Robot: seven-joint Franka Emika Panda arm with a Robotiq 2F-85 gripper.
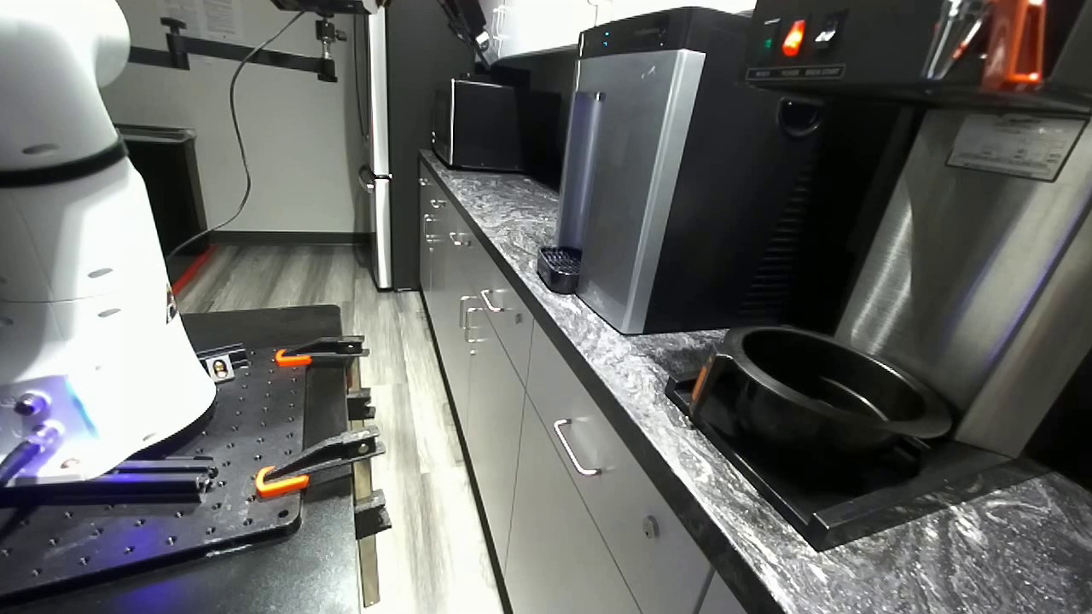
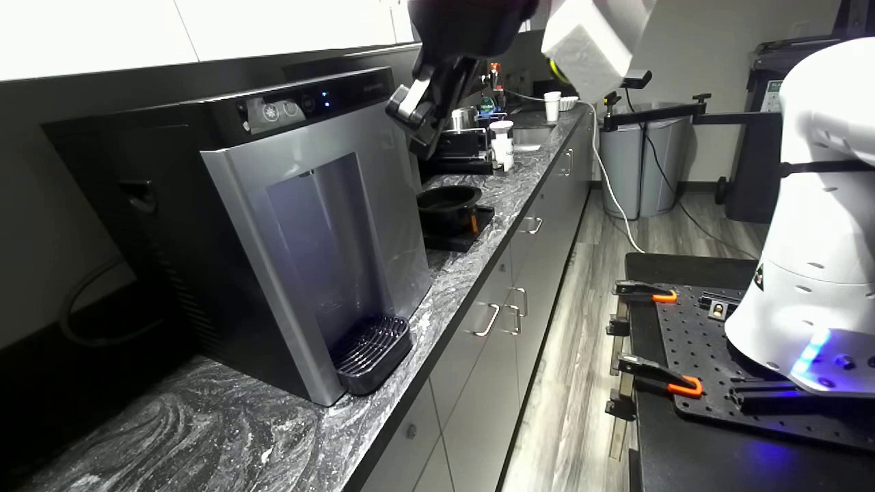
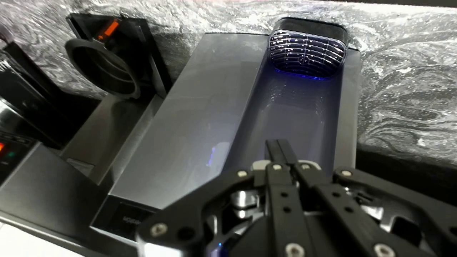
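My gripper is shut, its two black fingertips together and nothing showing between them. In the wrist view it reaches across the front of the grey and black water dispenser [image 3: 184,124], over the recess above the drip tray [image 3: 307,48]. From the second exterior view, the gripper [image 2: 410,115] hangs high in front of the dispenser [image 2: 238,270], near its lit control panel [image 2: 316,100]. Only the arm's dark end shows at the top in the first exterior view, beyond the dispenser [image 1: 640,153].
A black brew basket [image 1: 829,399] with an orange-marked handle rests on the coffee machine's base. A microwave [image 1: 486,123] stands farther along the marbled counter. Clamps with orange tips [image 2: 685,385] hold the robot's baseplate. Floor lies open between table and cabinets.
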